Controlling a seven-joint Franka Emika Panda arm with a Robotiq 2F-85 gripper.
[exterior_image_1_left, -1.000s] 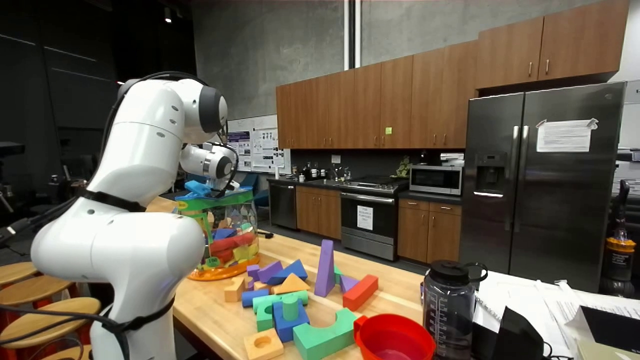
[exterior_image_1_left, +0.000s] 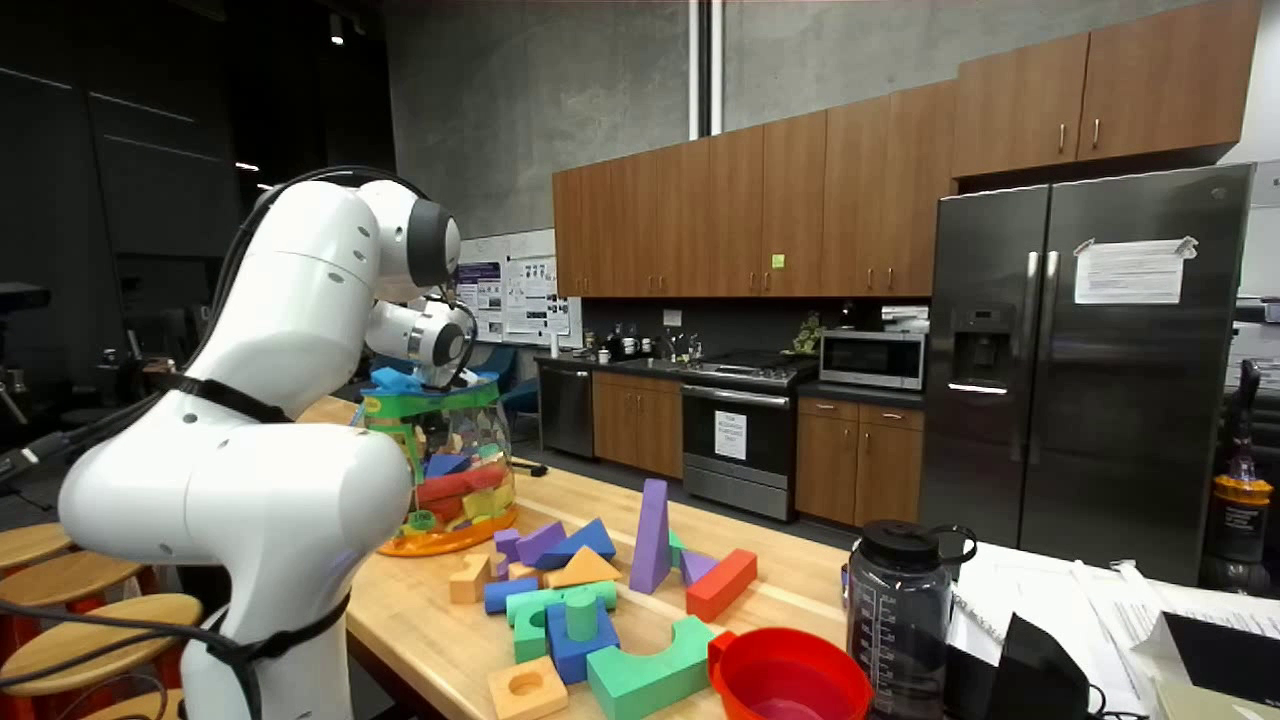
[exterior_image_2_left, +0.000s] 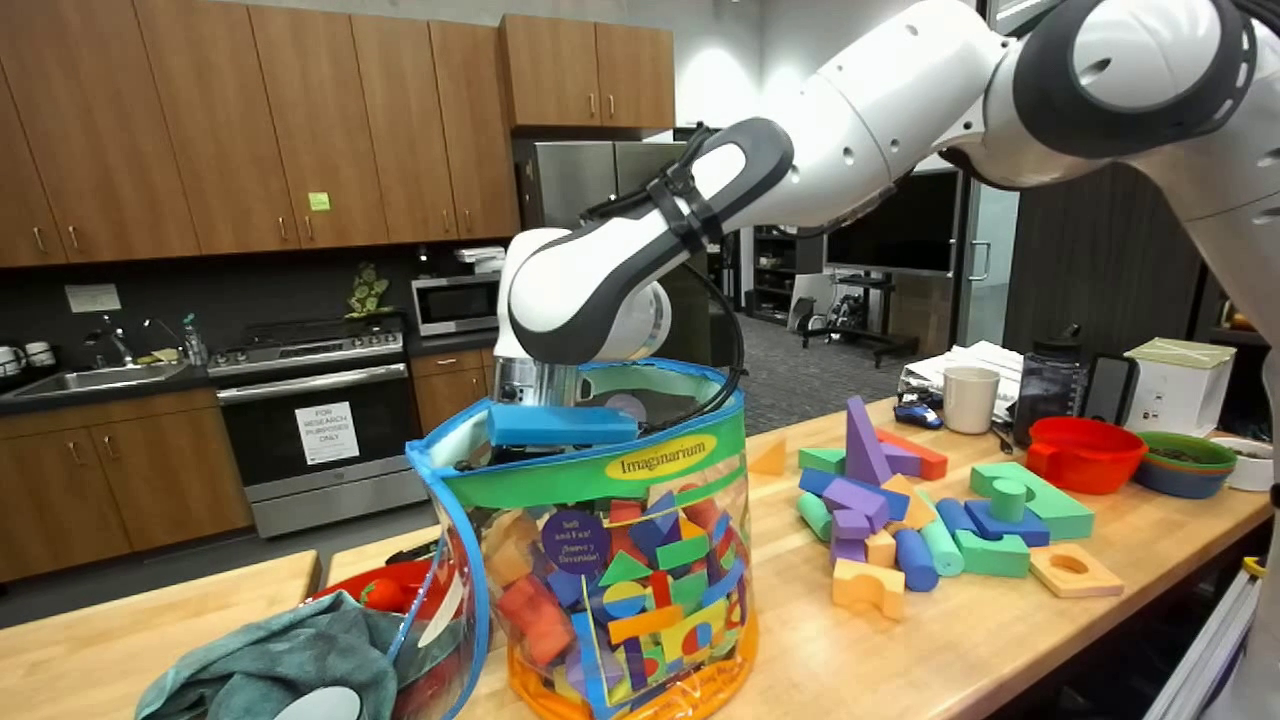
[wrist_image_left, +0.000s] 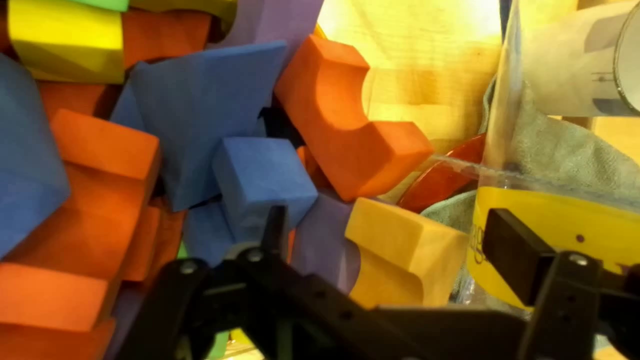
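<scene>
A clear plastic bag (exterior_image_2_left: 551, 486) with a green band and blue trim stands on the table, holding many foam blocks. My gripper reaches down into its opening, fingers wide apart, its black fingers (wrist_image_left: 519, 255) above the blocks. Between and beyond the fingers in the wrist view lie a yellow-orange notched block (wrist_image_left: 414, 240), an orange arched block (wrist_image_left: 348, 114) and a blue block (wrist_image_left: 264, 180). Nothing is held. In exterior view 2 the bag's rim and the arm hide the fingers.
Loose blocks (exterior_image_2_left: 882, 510) lie beside the bag, including a tall purple wedge (exterior_image_1_left: 650, 536). A red bowl (exterior_image_1_left: 792, 674) and a dark bottle (exterior_image_1_left: 897, 618) stand farther along. A grey-green cloth (exterior_image_2_left: 282, 660) lies at the bag's other side.
The arm's wrist has moved lower toward the bag and slightly to the right in exterior view 1. The loose blocks on the table have not moved.
</scene>
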